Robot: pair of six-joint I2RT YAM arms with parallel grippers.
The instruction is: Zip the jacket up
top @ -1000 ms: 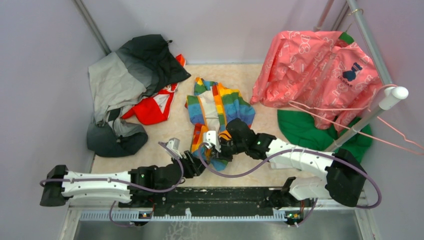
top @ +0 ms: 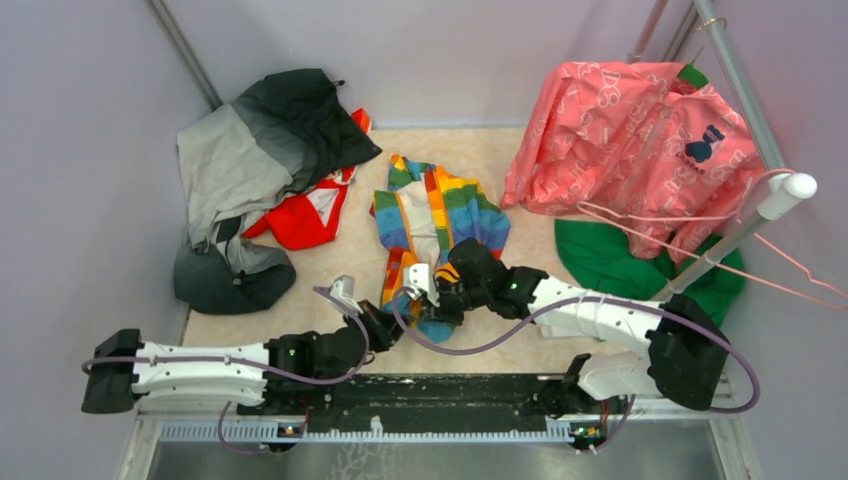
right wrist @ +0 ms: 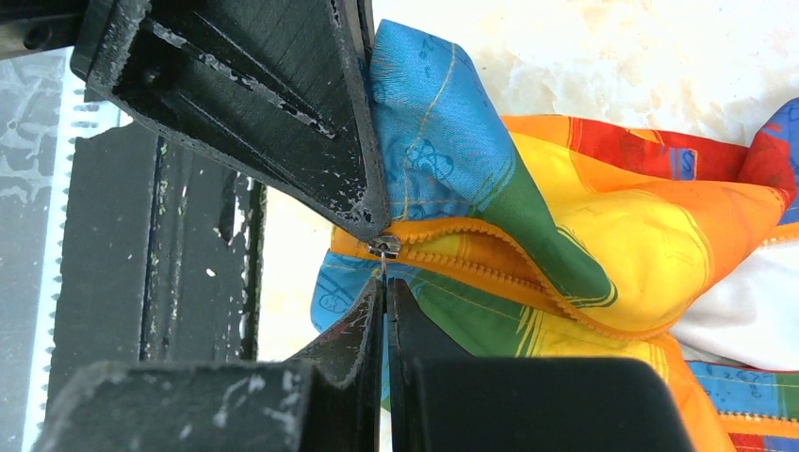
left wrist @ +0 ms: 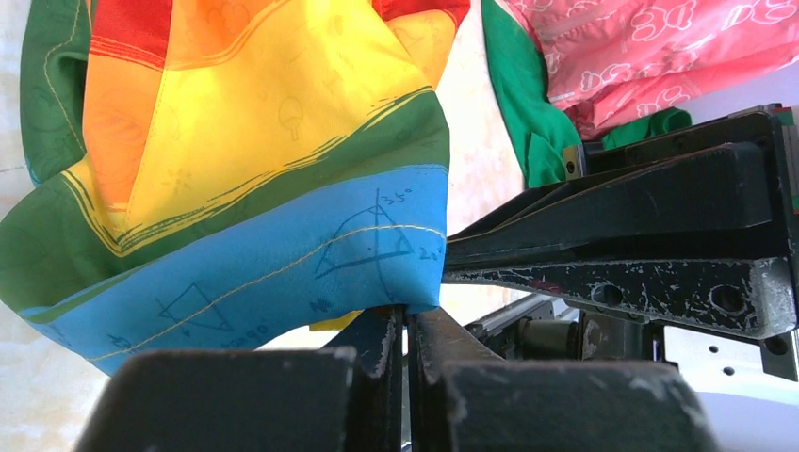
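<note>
The striped jacket (top: 440,210) lies in the middle of the table, its lower end under both grippers. In the left wrist view a folded blue-and-green hem (left wrist: 236,273) is raised; my left gripper is shut at that hem's edge, the fabric between its tips hard to make out. In the right wrist view the orange zipper tape (right wrist: 499,254) runs to a metal slider (right wrist: 384,247), and my right gripper is shut on its thin pull. The left gripper's black body stands just above the slider.
A grey-black jacket (top: 240,150) over red cloth lies left. Pink coat (top: 630,150), green cloth (top: 620,260) and a metal pole with pink hangers (top: 730,240) crowd the right. The table's front edge is just below the grippers.
My left arm has shifted slightly at the jacket's lower end. The jacket and right arm look almost the same.
</note>
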